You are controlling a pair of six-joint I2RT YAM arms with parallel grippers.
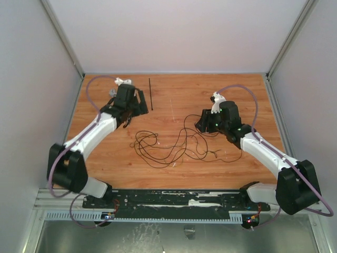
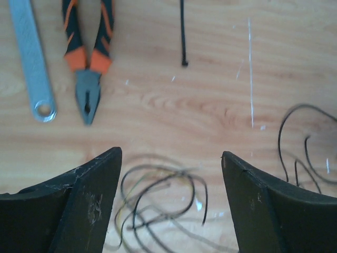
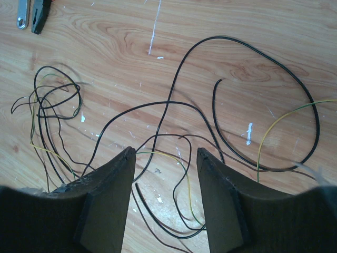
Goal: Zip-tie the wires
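Observation:
Loose dark wires with a few yellow-green strands [image 3: 181, 104] spread in loops over the wooden table; their left end lies as a small tangle [image 2: 163, 184]. A black zip tie [image 1: 150, 95] lies straight at the back, its head end [image 2: 184, 52] in the left wrist view. My left gripper is open above the table on the back side of the tangle, nothing between its fingers. Over the right part of the wires hangs my right gripper, part open with a gap between its fingertips; wires show through the gap, apparently on the table below.
Pliers with orange and black handles [image 2: 88, 63] and a grey wrench [image 2: 34, 63] lie at the back left, near the left arm. The back middle and back right of the table [image 1: 205, 89] are clear. A dark strip [image 1: 174, 203] runs along the front edge.

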